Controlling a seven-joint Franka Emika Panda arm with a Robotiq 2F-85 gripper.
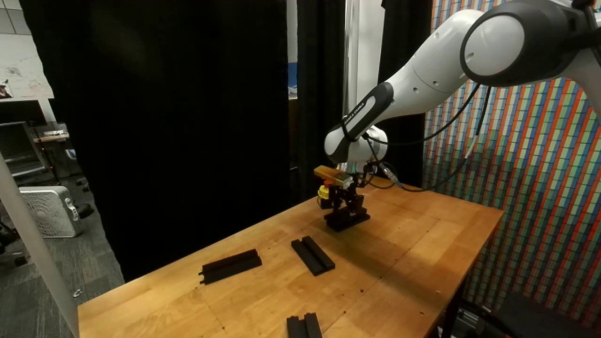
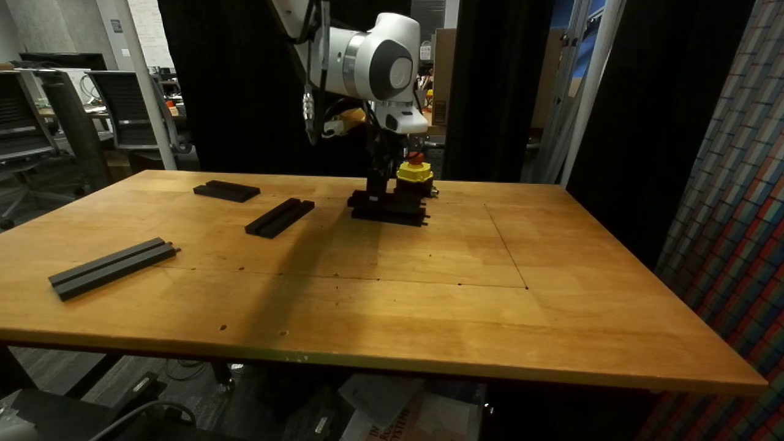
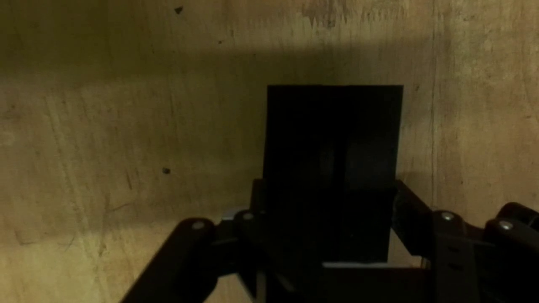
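A black grooved block is over the far end of the wooden table, with my gripper pointing straight down and shut on it. In the wrist view the block fills the gap between the dark fingers, one on each long side. The second exterior view shows its pegged end facing right; it is just above the tabletop. Three similar blocks lie apart on the table: one at the left, one in the middle, one at the near edge of view.
Close behind the held block stands a yellow and black box with a red button. Black curtains hang along the table's back. The right half of the table is clear.
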